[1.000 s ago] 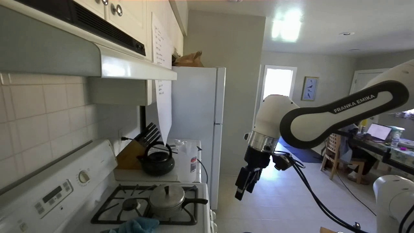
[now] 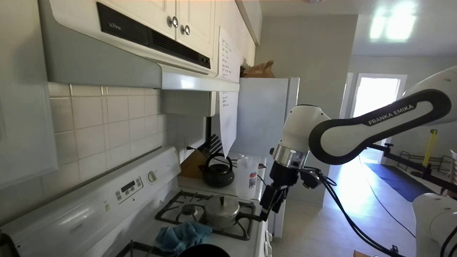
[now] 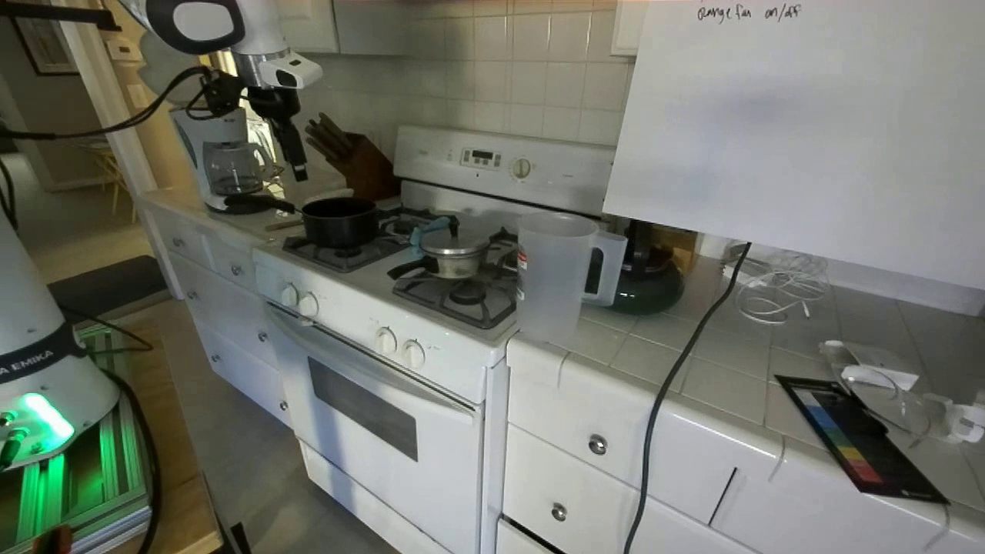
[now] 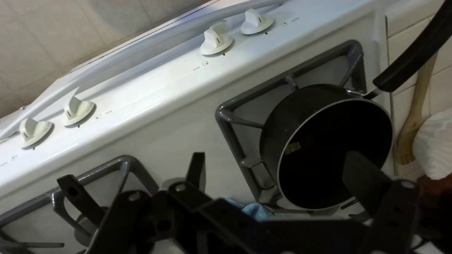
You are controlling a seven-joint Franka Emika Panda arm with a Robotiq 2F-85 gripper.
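My gripper is open, its fingers (image 4: 197, 169) spread wide with nothing visible between them. It is in the air above the stove (image 4: 165, 135) in the wrist view, with a black saucepan (image 4: 271, 139) on the burner below, at right. One finger overlaps the saucepan's opening there; contact cannot be judged. The saucepan looks empty but for a small pale patch inside. In exterior view 2 the gripper (image 3: 297, 171) hangs above and behind the saucepan's handle. A lidded metal pot (image 2: 220, 210) and a blue cloth (image 2: 182, 235) rest on the stove.
A kettle (image 2: 217, 175), a translucent pitcher (image 3: 559, 277) and a knife block (image 3: 367, 166) stand on the counters. Near the saucepan are a wooden utensil (image 4: 413, 122) and a coffee maker (image 3: 222, 161). The range hood (image 2: 124, 70) overhangs the stove.
The kitchen has shifted right in exterior view 1, while my arm keeps nearly the same place and pose in it. My gripper now overlaps the stove's edge there instead of the floor.
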